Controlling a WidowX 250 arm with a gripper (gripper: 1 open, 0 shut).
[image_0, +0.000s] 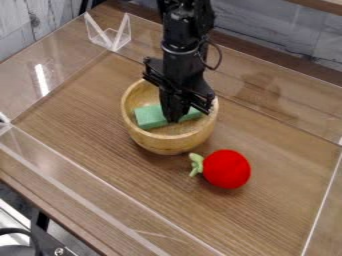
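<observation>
The black robot gripper (175, 98) reaches down from the top into a round tan bowl (170, 138). A light green block (155, 117) lies in the bowl, partly hidden under the gripper. The fingertips are close together over the block; whether they touch it I cannot tell. A red tomato-like object (229, 169) with a green stem lies to the lower right of the bowl.
The wooden table (94, 180) is mostly clear to the left and right. Clear plastic pieces sit at the left edge and upper left. A black cable is at the bottom left corner.
</observation>
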